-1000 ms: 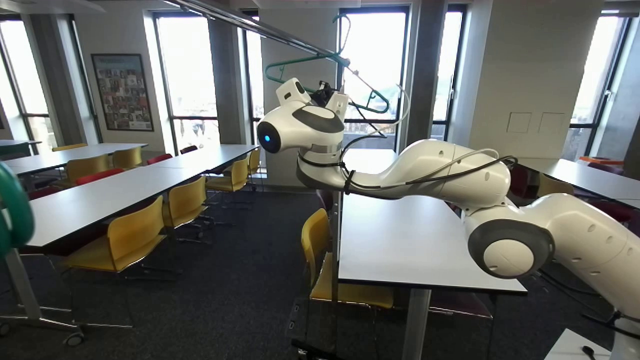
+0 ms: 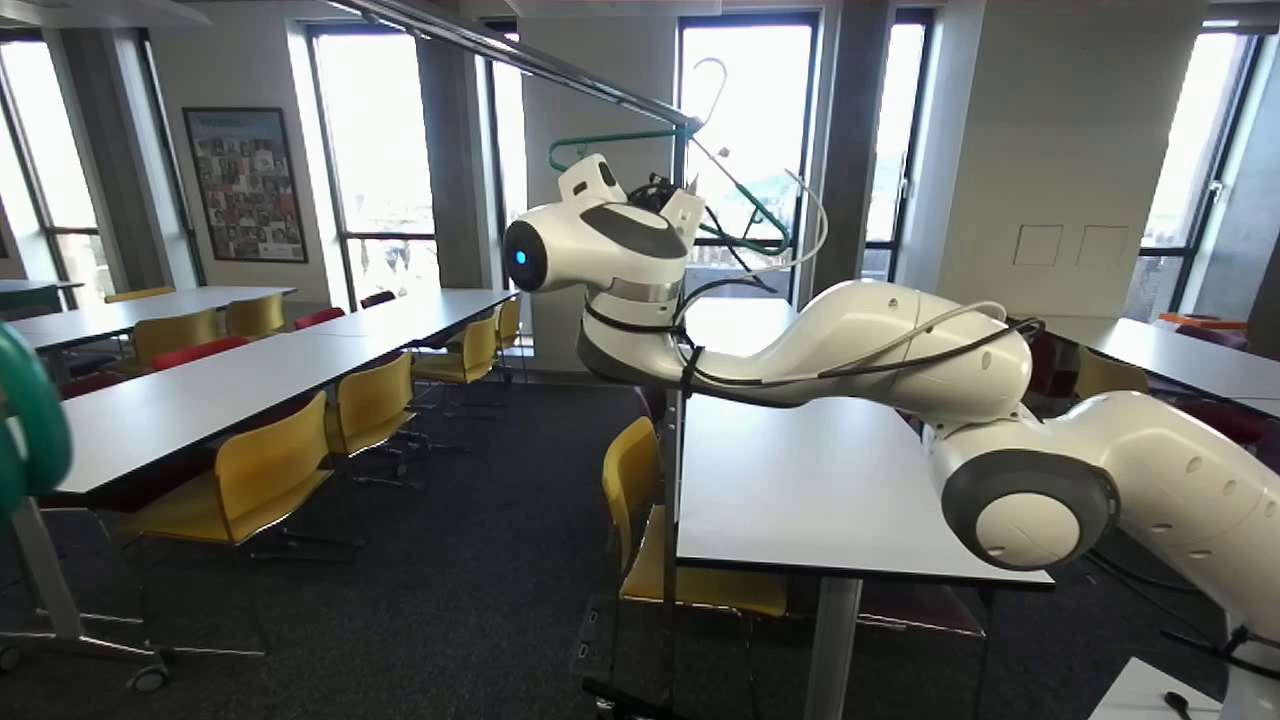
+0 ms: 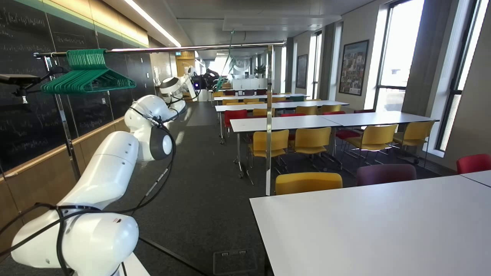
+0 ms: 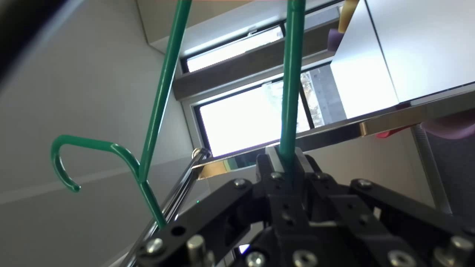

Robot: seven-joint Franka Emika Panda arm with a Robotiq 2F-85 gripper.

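A green clothes hanger (image 4: pixel 291 80) is held by my gripper, shut on its lower bar in the wrist view. To the left its hook (image 4: pixel 82 141) curves in open air, clear of the metal rail (image 4: pixel 180 191). One arm of the hanger passes across the rail in that view. Exterior view 1 has the hanger (image 2: pixel 612 140) tilted down to the right, its hook (image 2: pixel 723 78) above the rail's end (image 2: pixel 576 82). My fingers are mostly hidden there behind the white wrist. In exterior view 2 the hanger (image 3: pixel 230 59) appears small and edge-on at the far arm's end.
Several green hangers (image 3: pixel 87 69) hang bunched on the rail at left in exterior view 2. An upright post (image 3: pixel 269 138) supports the rail. White tables (image 2: pixel 816 468) and yellow chairs (image 2: pixel 630 480) stand below. Cables (image 2: pixel 888 354) run along the arm.
The held hanger has tilted clockwise in exterior view 1, its hook shifting right and slightly down. The wrist has moved a little left and up.
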